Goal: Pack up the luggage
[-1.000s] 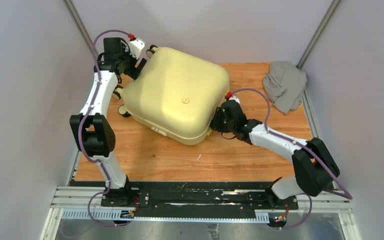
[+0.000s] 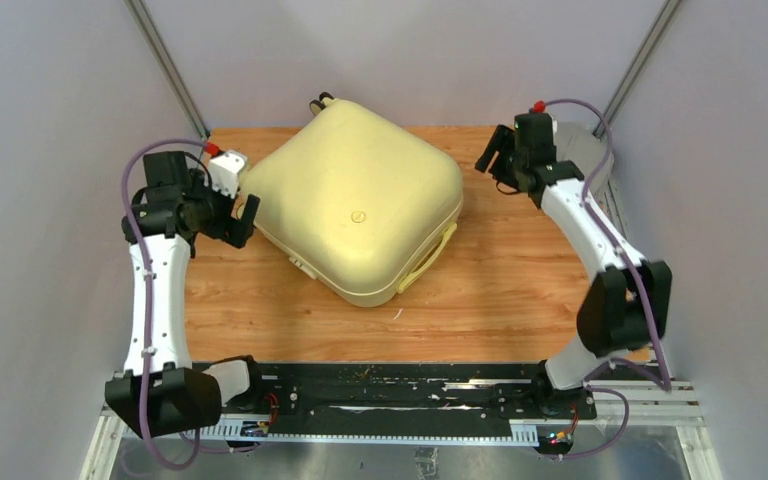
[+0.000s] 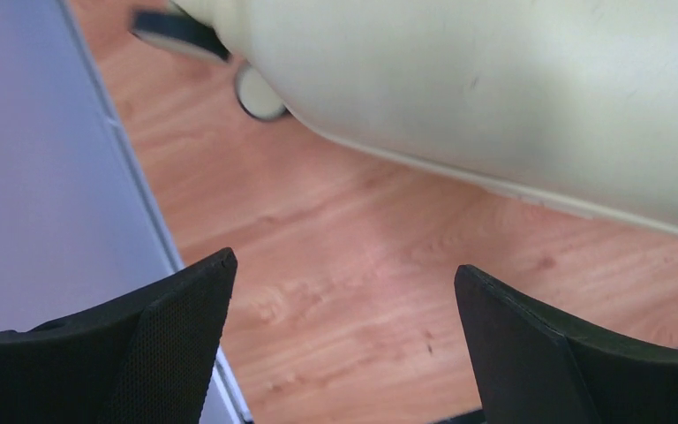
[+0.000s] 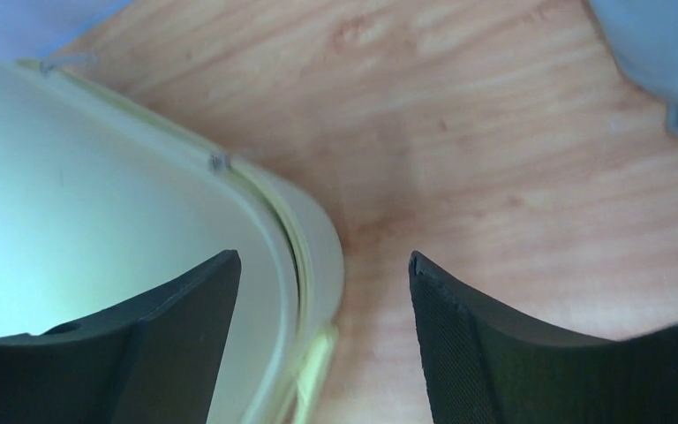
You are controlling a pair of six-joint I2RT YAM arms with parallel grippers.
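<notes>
A pale yellow hard-shell suitcase (image 2: 350, 190) lies closed and askew in the middle of the wooden table. Its handle (image 2: 426, 262) is on the side toward the front right, and a latch (image 2: 302, 267) shows on the front-left seam. At the case's left corner my left gripper (image 2: 244, 222) stands open; its fingers (image 3: 168, 327) have only table between them in the left wrist view, beside a wheel (image 3: 259, 92). My right gripper (image 2: 490, 150) is open and apart from the case, off its right side. In the right wrist view the case's rounded corner (image 4: 318, 238) shows beyond the fingers.
A grey cloth (image 2: 582, 150) lies at the back right, partly covered by my right arm. Walls close in the table (image 2: 400, 340) on the left, right and back. Bare wood extends in front of the case and to its right.
The suitcase turned slightly, its handle side shifting toward the front right. My left gripper came forward along the case's left side. My right gripper left the handle side and moved back and right.
</notes>
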